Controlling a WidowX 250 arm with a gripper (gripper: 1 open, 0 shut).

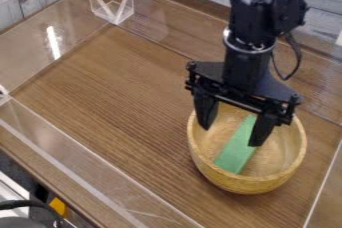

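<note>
My black gripper [235,110] hangs low over a round tan bowl [241,182] on the right, open, its two fingers spread left and right at the bowl's back half. A green rectangular block [233,155] lies in the bowl, slanted, between and just below the fingers. Whether either finger touches the bowl or block I cannot tell.
The wooden table [94,102] is largely clear to the left. A small clear V-shaped piece [110,8] stands at the back left. Dark cables run along the top and bottom-left edges.
</note>
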